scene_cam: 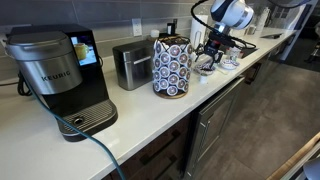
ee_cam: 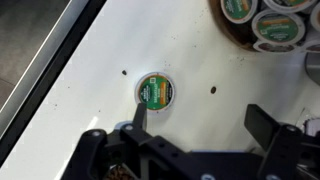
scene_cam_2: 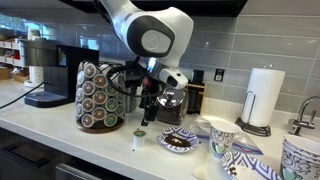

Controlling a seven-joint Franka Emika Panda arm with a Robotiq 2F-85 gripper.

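A single coffee pod (scene_cam_2: 139,139) with a green and orange lid stands upright on the white counter. Seen from the wrist, that pod (ee_cam: 155,91) lies just ahead of the left-hand finger (ee_cam: 135,130), off the centre of the fingers. My gripper is open, only bare counter showing between its fingers. In exterior view 2 the gripper (scene_cam_2: 152,106) hangs above and slightly right of the pod, pointing down. A rotating carousel (scene_cam: 172,68) full of pods stands close by. The Keurig coffee maker (scene_cam: 62,85) is farther along the counter.
A patterned plate (scene_cam_2: 180,139) lies right of the pod, with a cup (scene_cam_2: 222,138) beyond it. A paper towel roll (scene_cam_2: 261,98) stands at the back. The counter's front edge (ee_cam: 45,75) runs close to the pod. A metal canister (scene_cam: 133,64) sits by the wall.
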